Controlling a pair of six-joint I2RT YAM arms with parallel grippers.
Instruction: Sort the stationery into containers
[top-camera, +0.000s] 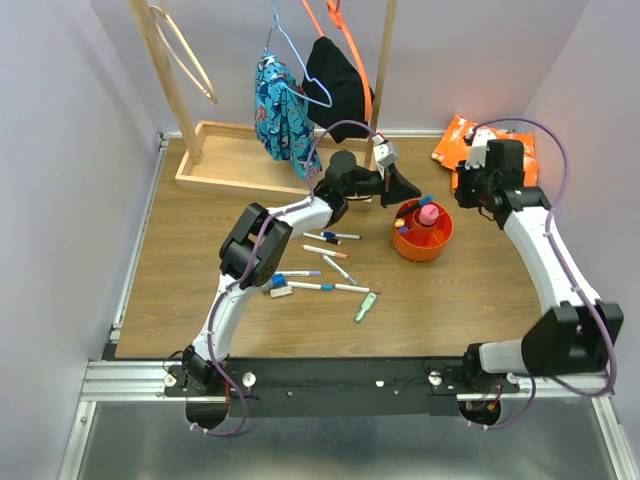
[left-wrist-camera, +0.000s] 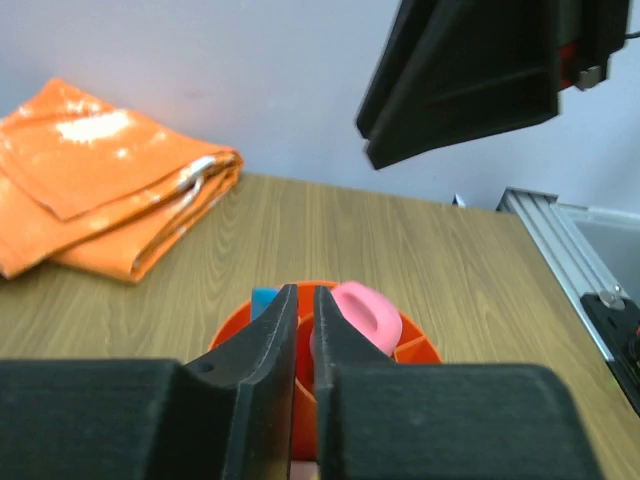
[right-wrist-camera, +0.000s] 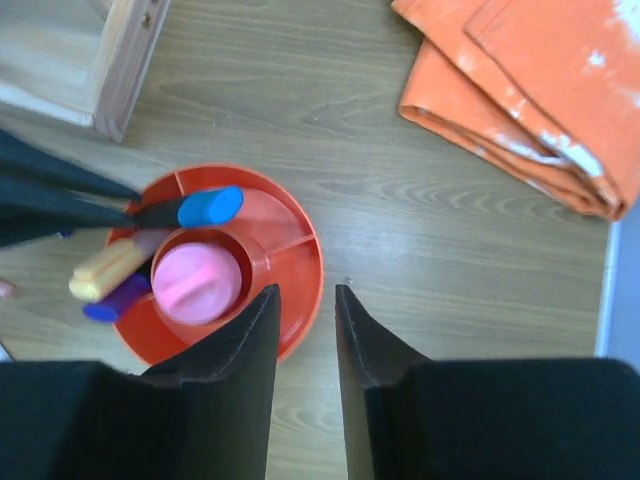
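An orange round organizer (top-camera: 433, 245) holds pens with blue caps (right-wrist-camera: 210, 207), a yellow piece (right-wrist-camera: 105, 270) and a pink item (right-wrist-camera: 192, 283). My left gripper (top-camera: 408, 190) is shut just left of and above it, with nothing visible between its fingers. My right gripper (top-camera: 458, 175) is above the right side of the organizer; in its wrist view its two fingers stand a little apart, with nothing between them. Several markers (top-camera: 310, 286) and a green item (top-camera: 366, 306) lie loose on the table, left and in front of the organizer.
A wooden rack base (top-camera: 220, 170) with hanging clothes and hangers stands at the back. Folded orange cloth (right-wrist-camera: 520, 90) lies at the back right. The table (top-camera: 180, 300) is otherwise clear at the left.
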